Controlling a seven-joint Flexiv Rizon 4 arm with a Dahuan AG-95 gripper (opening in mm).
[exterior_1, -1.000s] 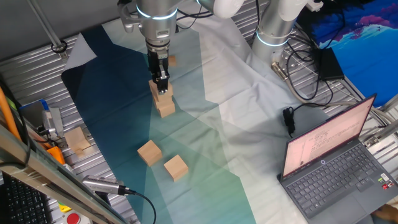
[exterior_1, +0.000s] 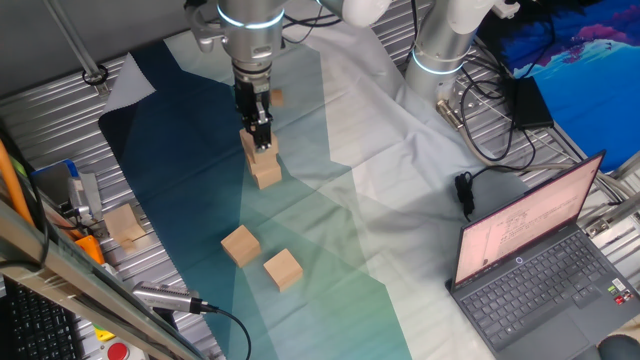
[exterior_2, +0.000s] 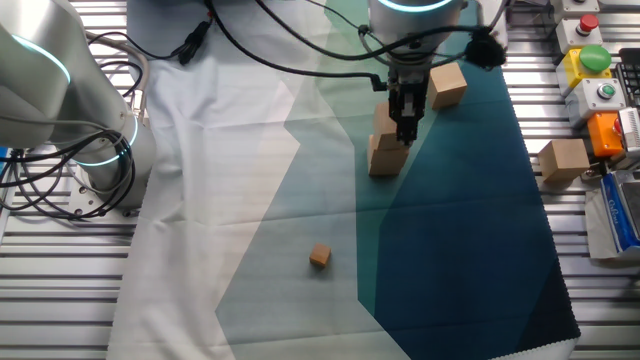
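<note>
Two pale wooden blocks stand one on the other on the patterned cloth: the upper block (exterior_2: 385, 128) sits slightly offset on the lower block (exterior_2: 385, 162). My gripper (exterior_1: 262, 147) points down at the upper block, its dark fingers overlapping that block in both exterior views. Whether they grip it or only stand against it is hidden, and how far the fingers stand apart does not show. Toward the front of exterior view 1, two more wooden blocks lie apart, a left block (exterior_1: 240, 246) and a right block (exterior_1: 283, 270).
A small wooden cube (exterior_2: 320, 256) lies alone on the cloth. Off the cloth, another wooden block (exterior_2: 563, 161) rests on the metal table near control buttons. An open laptop (exterior_1: 540, 260) occupies the right side in exterior view 1. Between it and the blocks, the cloth is clear.
The gripper seems to have shifted very slightly at the upper block. All the blocks stay where they were.
</note>
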